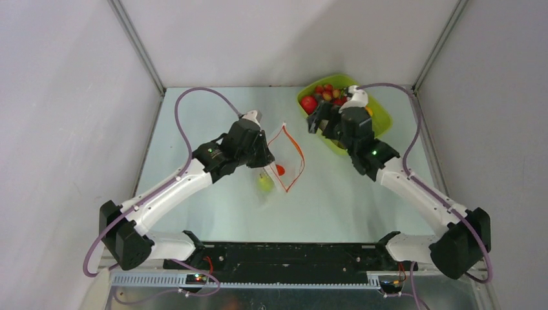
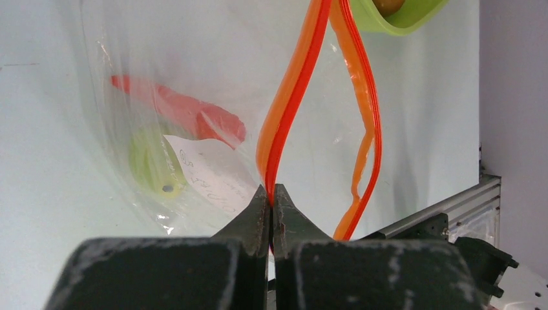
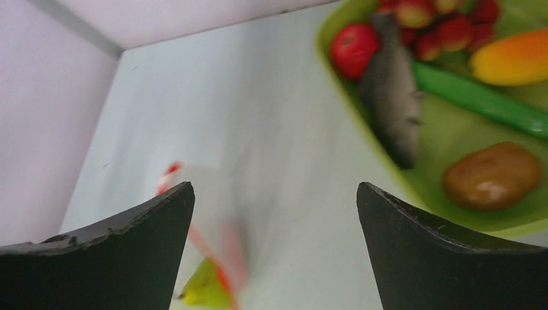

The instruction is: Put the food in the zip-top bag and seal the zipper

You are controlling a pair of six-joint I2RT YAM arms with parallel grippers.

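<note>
The zip top bag [image 1: 284, 148] stands open on the table, its orange zipper lips spread. Inside, a red pepper [image 2: 181, 110] and a yellow-green food item [image 2: 148, 158] show through the plastic. My left gripper is shut on the bag's rim at the zipper, at the bag's left in the top view. My right gripper is open and empty, up over the near-left side of the green bin [image 1: 381, 119], which holds tomatoes, a dark fish [image 3: 388, 97], a cucumber [image 3: 472, 97], a yellow item [image 3: 510, 55] and a brown potato [image 3: 491, 174].
Bare table [image 1: 194, 213] lies left of and in front of the bag and in front of the bin. Walls close off the sides and back. The right wrist view is blurred.
</note>
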